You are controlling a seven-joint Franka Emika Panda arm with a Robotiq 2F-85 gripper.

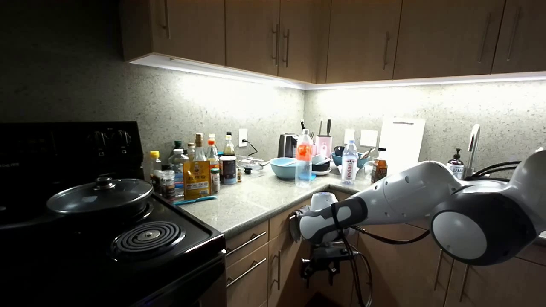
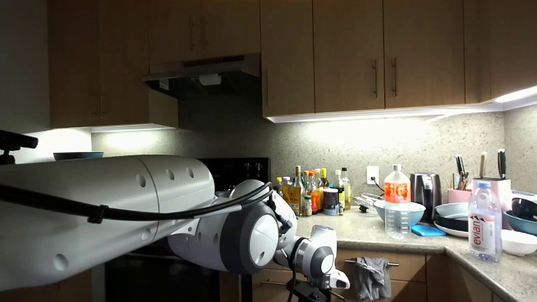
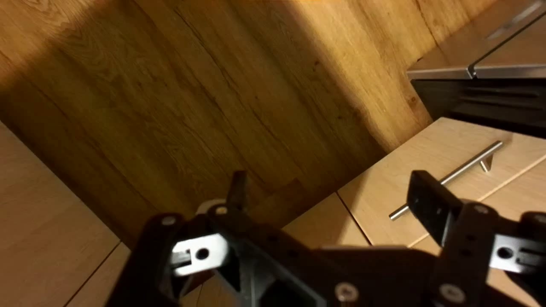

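In the wrist view my gripper stands open over the wooden floor, its two dark fingers wide apart with nothing between them. Exterior view 1 has the gripper hanging below counter height, in front of the lower cabinets. A grey cloth drapes over a drawer handle; in exterior view 1 the arm hides most of it. A metal handle on a light wood front lies near the right finger in the wrist view; whether they touch cannot be told.
Left of the arm is the black stove with a lidded pan. On the counter stand several seasoning bottles, a clear orange-labelled bottle, an Evian bottle and a blue bowl. The counter's front edge lies above the gripper.
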